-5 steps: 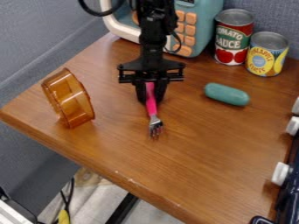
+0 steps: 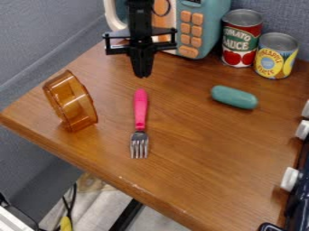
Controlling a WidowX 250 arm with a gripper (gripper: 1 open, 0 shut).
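My black gripper (image 2: 141,63) hangs at the top centre, above the back of the wooden table, in front of a toy microwave. Whether its fingers are open or shut is not clear. A fork with a pink handle (image 2: 140,112) and silver tines lies on the table below it, apart from the gripper, tines toward the front edge.
An amber ring-shaped object (image 2: 70,100) is at the left. A teal oblong (image 2: 234,97) lies right of the fork. Two cans (image 2: 241,39) and a toy microwave (image 2: 207,27) stand at the back. A dark appliance (image 2: 297,189) is at the right edge.
My gripper has risen and moved back, away from the fork, which now shows fully on the table where the gripper was over it.
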